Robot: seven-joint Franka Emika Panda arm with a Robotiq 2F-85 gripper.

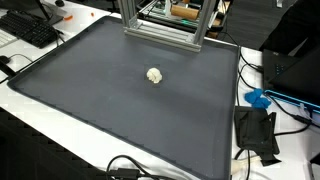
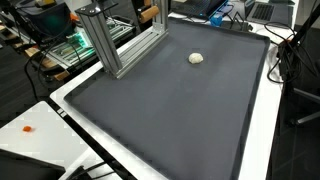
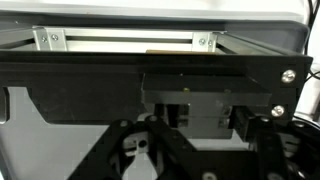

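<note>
In the wrist view, a black drawer-like front [image 3: 80,98] runs across the picture, with a dark block-shaped handle [image 3: 205,90] standing out from it. My gripper is at this handle, its dark fingers apart on either side of the handle's near end. Whether they press on it is hidden. Behind the front lies an open space with silver rails and a strip of wood-brown. Exterior view 1 shows the lower part of a silver frame [image 1: 165,36] at the table's back edge; my gripper cannot be made out there.
A small round cream-coloured object [image 1: 154,75] lies on the dark grey tabletop [image 1: 110,95], with clear surface around it. A keyboard [image 1: 30,29] sits at the left. Blue and black items [image 1: 257,98] and cables lie along the right side.
</note>
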